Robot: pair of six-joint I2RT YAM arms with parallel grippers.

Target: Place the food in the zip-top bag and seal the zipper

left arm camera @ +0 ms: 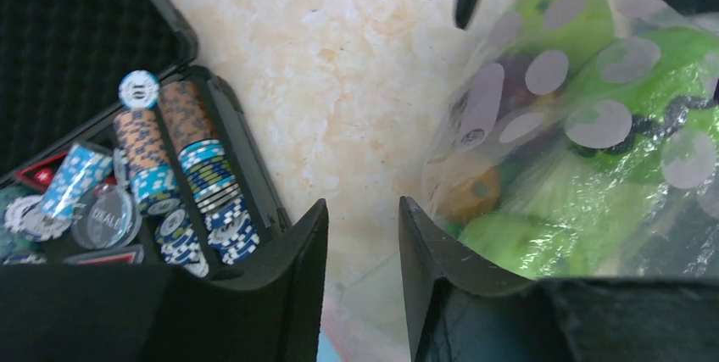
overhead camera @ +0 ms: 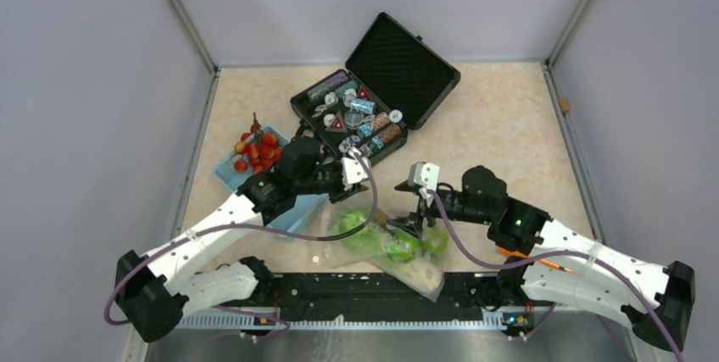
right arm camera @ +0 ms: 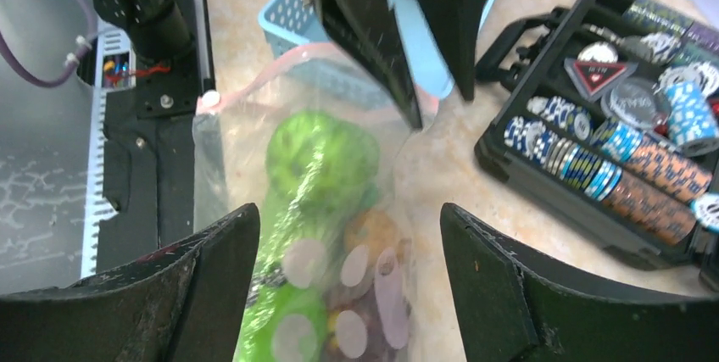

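Observation:
The clear bag (overhead camera: 424, 275) holds several green pieces of food and something orange-brown; its lower end reaches over the black front edge. In the right wrist view the bag's pinkish zipper strip (right arm camera: 254, 89) bows outward, so its mouth looks parted. My left gripper is at the mouth end, its fingers a short gap apart with bag film beside and below them; whether they grip the film is unclear. My right gripper stands open above the bag, its fingers wide apart with nothing held between them.
An open black case (overhead camera: 398, 146) of chips stands at the back. Red tomatoes (overhead camera: 261, 148) sit in a blue tray (overhead camera: 225, 174) on the left. An orange stick-like thing (overhead camera: 555, 266) lies partly under my right arm. The right side of the table is clear.

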